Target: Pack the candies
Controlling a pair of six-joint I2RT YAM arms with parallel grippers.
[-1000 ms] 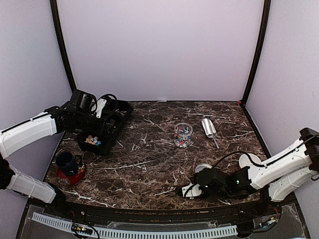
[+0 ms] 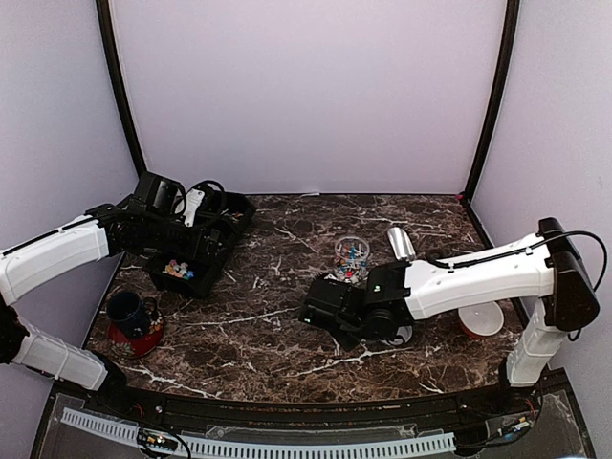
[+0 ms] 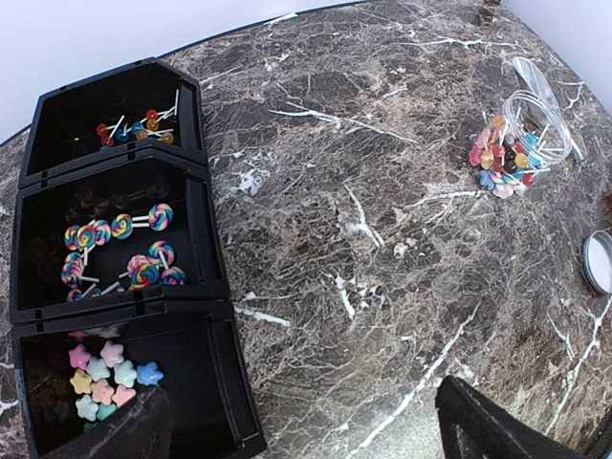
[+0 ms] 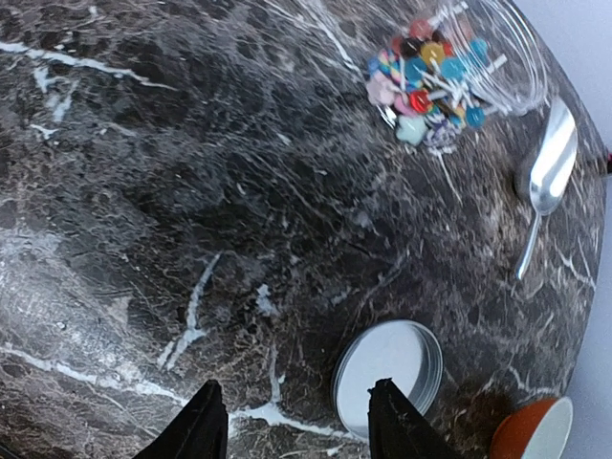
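Observation:
A clear jar (image 2: 351,251) full of mixed candies stands at the middle of the table; its clear rim (image 4: 529,91) shows in the right wrist view. A round silver-rimmed white lid (image 4: 387,375) lies flat nearer the front. Over the table by that lid my right gripper hangs open, nothing between its fingers. A metal scoop (image 4: 550,167) rests right of the jar. At left is a black three-part bin (image 3: 120,311), holding ball lollipops, swirl lollipops (image 3: 121,227) and star candies (image 3: 103,384). My left gripper is open and empty above the bin area.
A dark mug (image 2: 127,314) sits on a red saucer (image 2: 136,346) at front left. A white bowl (image 2: 481,319), orange outside, stands at front right. Between bin and jar the marbled table (image 2: 277,296) is bare.
My right arm has risen from the table's front edge and reached farther back and left, now partly covering the scoop and lid in the top view. The left arm has stayed still.

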